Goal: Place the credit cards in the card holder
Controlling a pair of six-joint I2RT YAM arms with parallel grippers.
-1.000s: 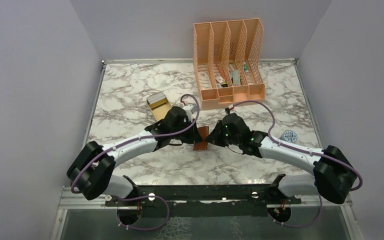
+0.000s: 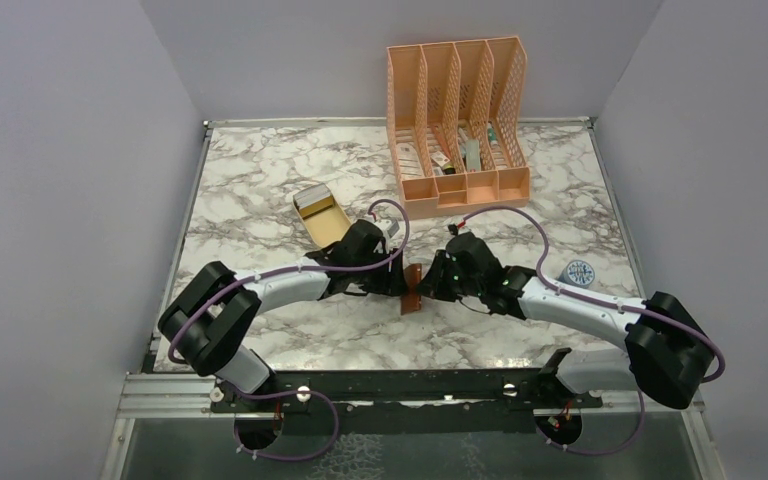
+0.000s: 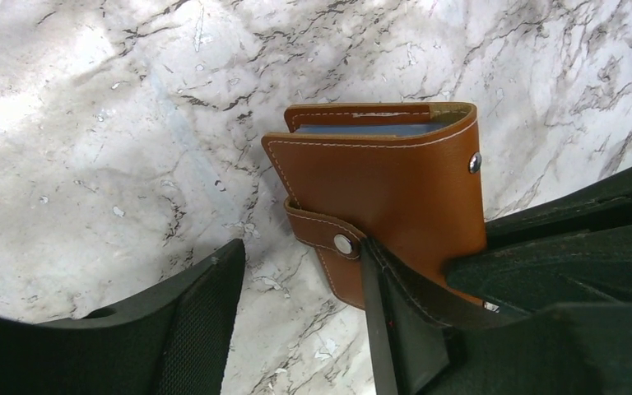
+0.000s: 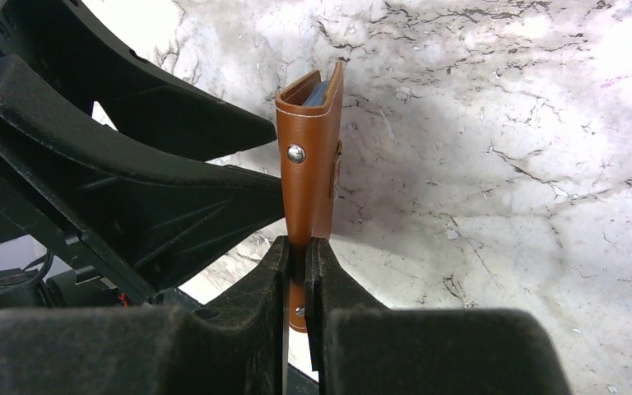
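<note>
A brown leather card holder stands between my two grippers in the middle front. Its top shows blue sleeves and its strap is snapped at the side. My right gripper is shut on its spine side. My left gripper is open, its fingers near the strap's snap, one of them at the leather. A tan box with a stack of what look like cards sits behind the left arm.
A pink organiser with several items fills the back right. A round can stands at the right edge. The marble table is otherwise clear at the back left and along the front.
Over the last second both grippers and the holder have shifted toward the front of the table, and the left arm's elbow has swung.
</note>
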